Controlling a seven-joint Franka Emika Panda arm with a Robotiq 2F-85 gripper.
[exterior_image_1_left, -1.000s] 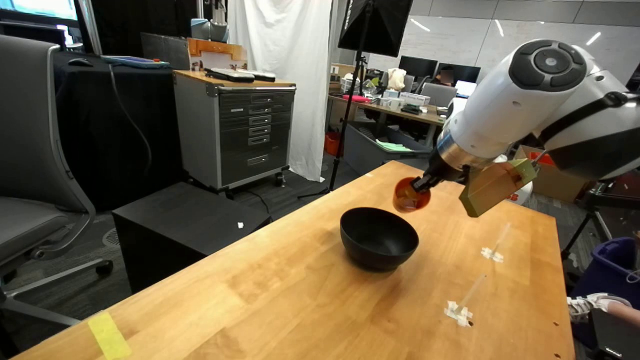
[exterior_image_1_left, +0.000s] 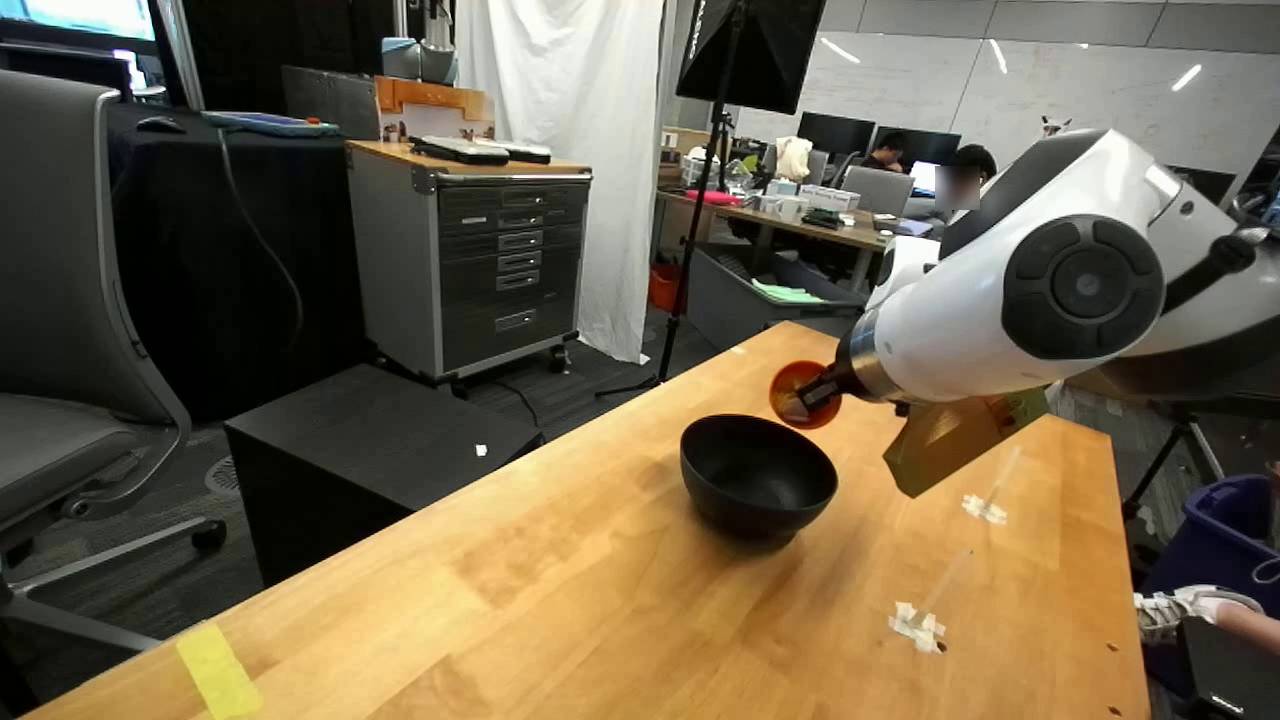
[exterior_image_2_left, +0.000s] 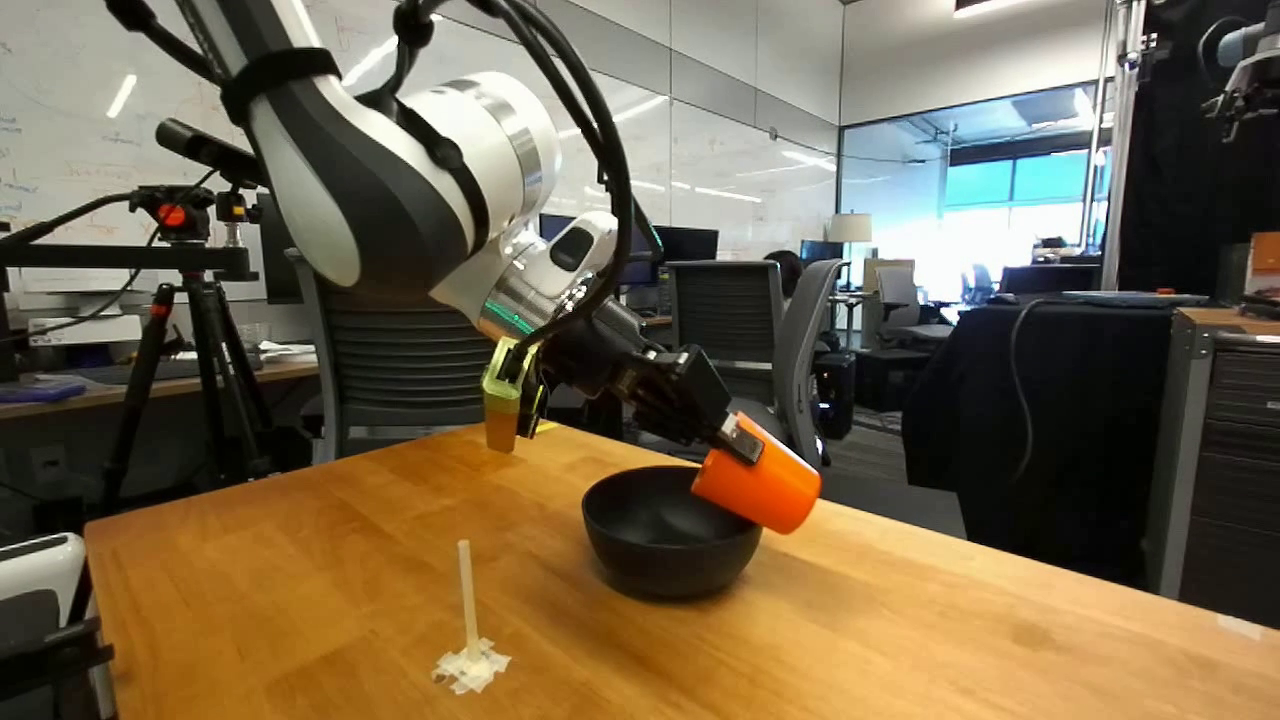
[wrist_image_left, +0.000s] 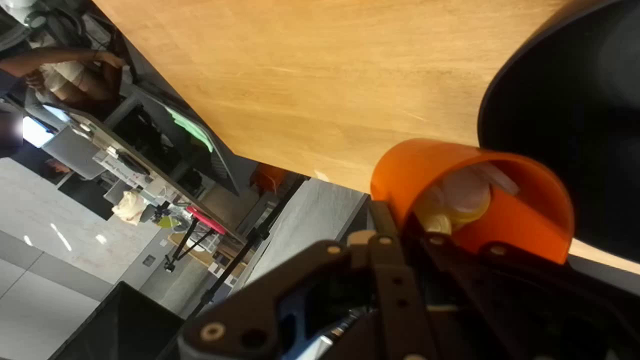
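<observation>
An orange cup (exterior_image_2_left: 758, 478) is tilted well over, with my gripper (exterior_image_2_left: 732, 434) shut on its wall near the rim. Its mouth faces toward the camera in exterior view 1, where the cup (exterior_image_1_left: 787, 382) appears just behind the black bowl (exterior_image_1_left: 758, 478). Inside the cup (wrist_image_left: 534, 237), small pale and yellowish items (wrist_image_left: 462, 201) show in the wrist view. The black bowl (exterior_image_2_left: 672, 540) stands upright on the table; its visible inside looks empty. In the wrist view the bowl (wrist_image_left: 564, 120) lies right beside the cup.
Two thin pale sticks are taped upright to the wooden table (exterior_image_1_left: 576, 576), one of them a stick (exterior_image_2_left: 468, 600) near its front in exterior view 2. Yellow tape (exterior_image_1_left: 220, 670) marks a corner. Much of the tabletop is bare.
The arm has come lower, and the cup has shifted slightly left and tilted in exterior view 1, closer to the bowl's far rim. The bowl has stayed put.
</observation>
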